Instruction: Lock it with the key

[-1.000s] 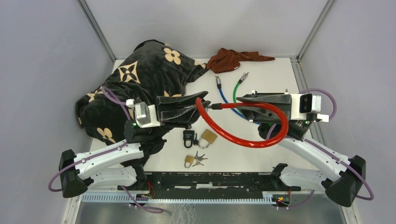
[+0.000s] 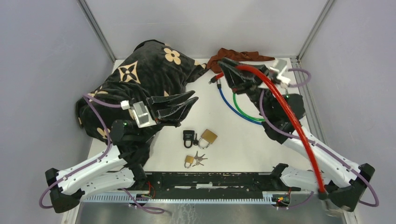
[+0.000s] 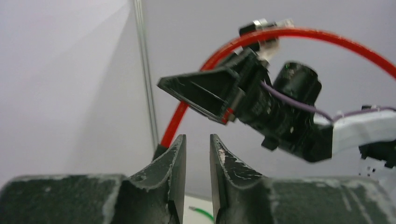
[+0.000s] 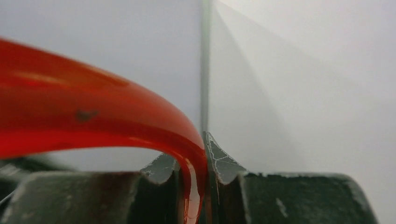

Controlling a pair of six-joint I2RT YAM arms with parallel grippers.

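Observation:
My right gripper is shut on a red cable, raised above the table's back right. From there the cable sweeps toward the front right, its end blurred; the other end shows a metal tip by the fingers. In the right wrist view the red cable bends down between the fingers. My left gripper hangs over the middle of the table, fingers parted and empty; its fingertips stand apart in the left wrist view. Nearer the front lie a black padlock, a larger brass padlock, a small brass padlock and keys.
A blue cable and a green cable lie near the right arm. A dark patterned blanket fills the back left, and a brown cloth lies at the back. The table's centre is open.
The red cable was looped between both grippers; now it has straightened out from the right gripper alone. The right gripper moved back and turned, while the left drew slightly left and let go of the cable.

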